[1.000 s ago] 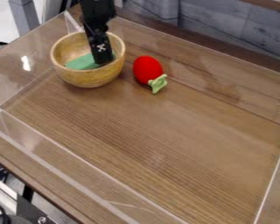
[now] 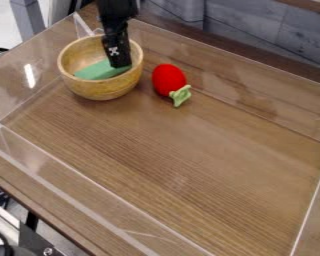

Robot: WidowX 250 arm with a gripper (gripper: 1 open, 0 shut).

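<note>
A wooden bowl [image 2: 103, 86] sits at the upper left of the camera view with a green object [image 2: 95, 72] inside it. My black gripper [image 2: 119, 60] reaches down from the top edge to the back part of the bowl, over the green object's right end. It looks open; whether it touches the object I cannot tell. A red object with a pale green top [image 2: 168, 80] lies just right of the bowl.
The wooden table [image 2: 190, 170] is clear across the middle, front and right. A wall or ledge runs along the upper right. Dark cables and fittings show at the left edge.
My gripper has shifted slightly within the area over the bowl from where it was about a second ago. The bowl and red object appear unmoved.
</note>
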